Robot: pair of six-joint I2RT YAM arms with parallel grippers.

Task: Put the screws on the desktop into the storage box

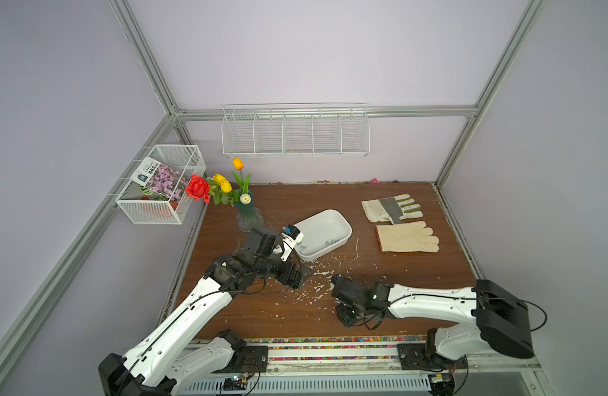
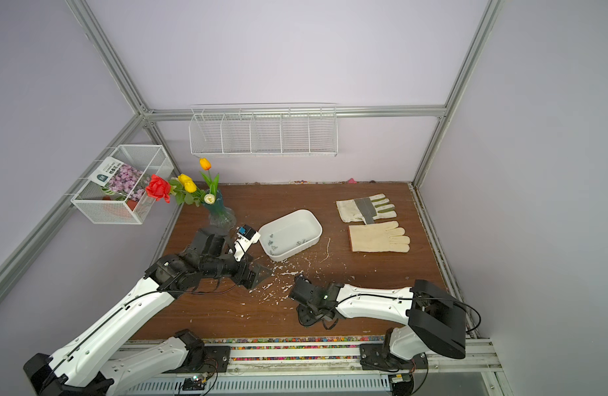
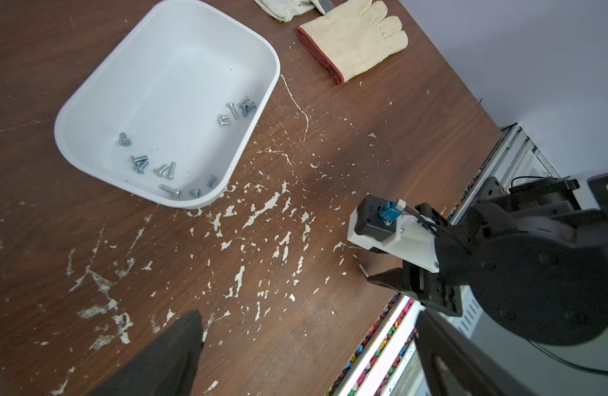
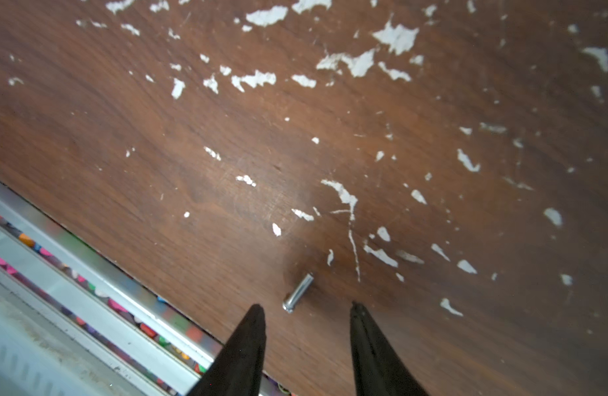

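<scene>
A white storage box [image 1: 320, 231] sits mid-table, with several screws [image 3: 170, 190] lying inside it. A single screw [image 4: 298, 292] lies on the bare brown desktop [image 4: 152, 165] near the front edge, just ahead of my right gripper, which is held low with its fingers apart and nothing between them. In the left wrist view, the box is at upper left and the right gripper at right. My left gripper [image 1: 297, 274] hangs open left of the right one, in front of the box, empty.
A glass vase [image 1: 249, 217] with flowers stands left of the box. Two work gloves [image 1: 406, 236] lie at the back right. A wire basket [image 1: 129, 210] hangs on the left, a wire rack [image 1: 295, 135] on the back wall. White flaked marks cover the middle of the desktop.
</scene>
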